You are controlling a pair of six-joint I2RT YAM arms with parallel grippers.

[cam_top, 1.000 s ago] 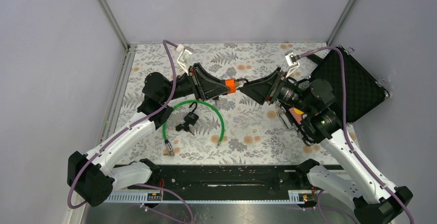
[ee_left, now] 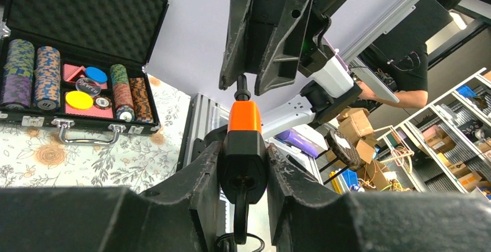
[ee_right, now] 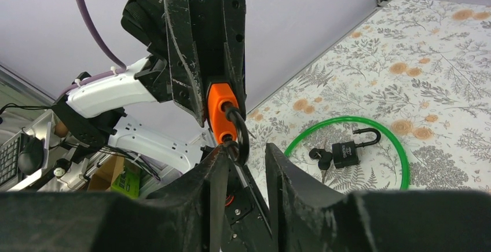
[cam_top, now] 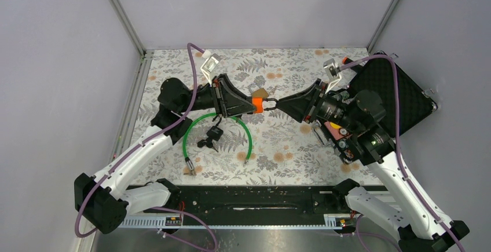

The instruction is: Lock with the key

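Observation:
An orange padlock with a black shackle [cam_top: 257,105] is held in the air above the table's middle. My left gripper is shut on its body [ee_left: 244,117]. My right gripper is part open at the shackle's loop [ee_right: 243,139], which stands out toward its fingertips; whether they touch it I cannot tell. On the table below lie a black padlock [ee_right: 345,154] with its shackle raised and small black keys [ee_right: 321,157] beside it.
A green cable [cam_top: 248,142] curves round the black padlock. An open case of poker chips [cam_top: 385,98] lies at the right. A small brass-coloured object [cam_top: 260,92] is partly hidden behind the orange padlock. The front middle of the table is clear.
Both grippers and the orange padlock have shifted slightly toward the table's front since a second ago, the right arm also rightward. The black padlock and cable are unmoved.

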